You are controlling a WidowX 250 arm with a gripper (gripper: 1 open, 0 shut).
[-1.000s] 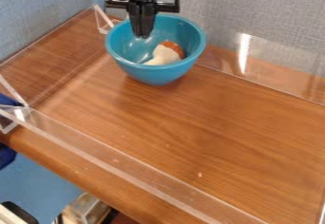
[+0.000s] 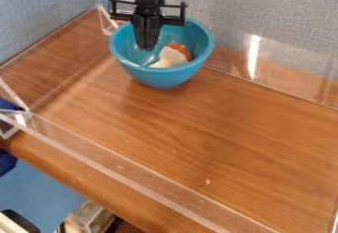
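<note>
A turquoise bowl (image 2: 164, 73) sits near the back of the wooden table, left of centre. Inside it, toward the right, lies a pale item with an orange-brown top (image 2: 173, 55). My black gripper (image 2: 145, 44) hangs over the bowl's back-left part, fingertips down within the rim, left of that item. It looks shut, with nothing visible between its fingers; the tips are small and hard to make out.
The table (image 2: 211, 158) is bare in front and to the right. Clear edging runs along its sides, with a textured wall (image 2: 278, 30) behind. A blue object (image 2: 8, 107) shows at the left edge.
The gripper has sunk a little lower into the bowl and shifted slightly left. The bowl and its contents look unchanged.
</note>
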